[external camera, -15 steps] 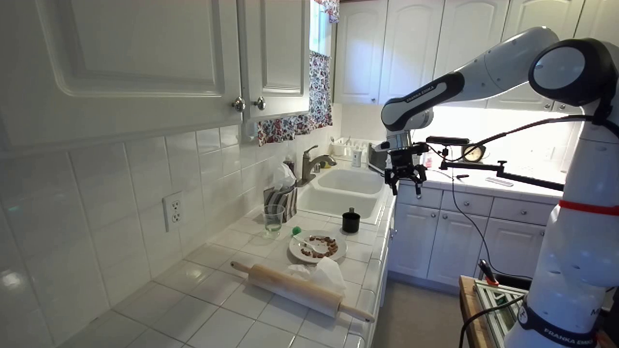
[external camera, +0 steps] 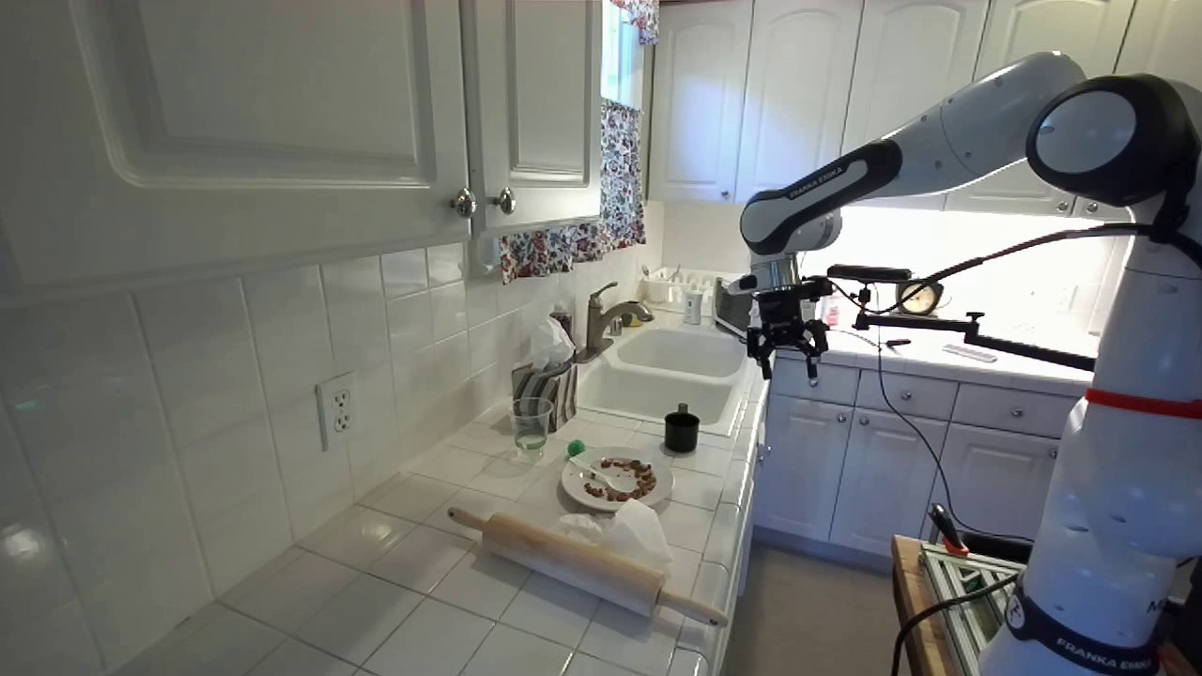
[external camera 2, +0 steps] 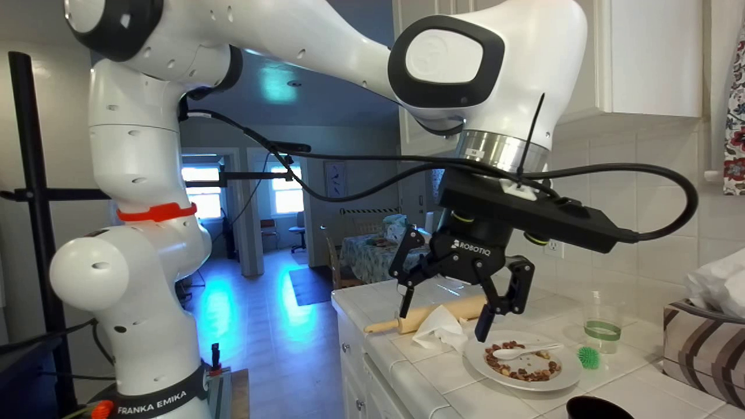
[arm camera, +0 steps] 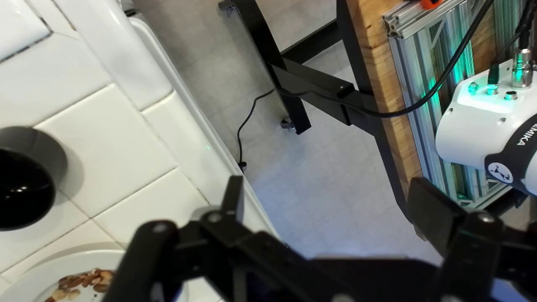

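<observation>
My gripper [external camera 2: 443,325] hangs in the air above the counter's front edge, open, with nothing between its fingers. Its black fingers [arm camera: 232,199] stand wide apart in the wrist view, with floor showing between them. On the counter lies a white plate [external camera: 572,488] of nuts with a white spoon [external camera 2: 518,352] resting across it. A black cup [external camera: 681,433] stands between the plate and the sink. A spiky green ball [external camera 2: 588,358] sits beside the plate, close to a clear cup [external camera: 531,428] with a green band.
A wooden rolling pin [external camera: 575,560] and a crumpled white tissue [external camera: 638,534] lie in front of the plate. Behind are a striped tissue box [external camera 2: 705,352], the faucet [external camera: 603,321] and the white sink [external camera: 676,389]. Bare tiles show at the counter's near left.
</observation>
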